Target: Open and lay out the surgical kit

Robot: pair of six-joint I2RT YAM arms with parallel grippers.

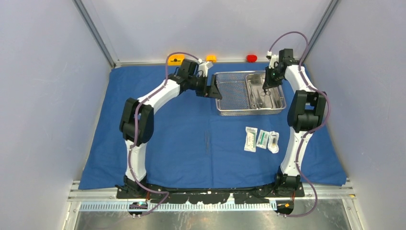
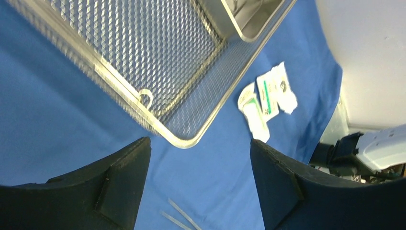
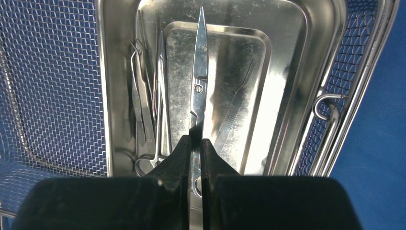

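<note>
A wire mesh basket (image 1: 231, 111) holds a steel tray (image 3: 282, 62) of instruments. My right gripper is shut on a pair of scissors (image 3: 198, 62) over the tray's middle; more scissors and tweezers (image 3: 140, 96) lie at its left side, and one tweezer (image 3: 232, 110) to the right. My left gripper (image 1: 210, 91) stands open at the basket's left edge, nothing between its fingers, with the rim below it in the left wrist view.
Three white packets (image 1: 250, 139) lie on the blue drape in front of the basket. A pair of tweezers lies left of them. The drape's left side is clear; yellow and red objects stand at the back.
</note>
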